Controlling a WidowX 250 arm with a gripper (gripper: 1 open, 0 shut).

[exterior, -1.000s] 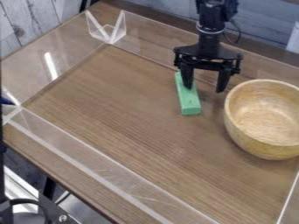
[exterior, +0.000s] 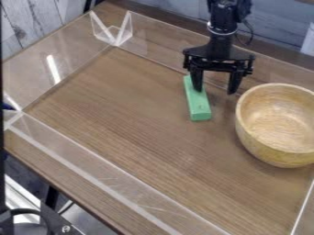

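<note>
The black robot arm with its gripper (exterior: 216,75) reaches down from the top of the view to a green oblong object (exterior: 199,106) lying flat on the wooden table. The gripper sits over the upper end of that object and just right of it. Its fingers are dark and small, and they are open.
A large tan round bowl (exterior: 276,138) stands right of the green object. A clear plastic piece (exterior: 113,29) is at the back left. The table (exterior: 110,147) is bare at the left and front.
The gripper has shifted very slightly; the green object and the bowl look unmoved.
</note>
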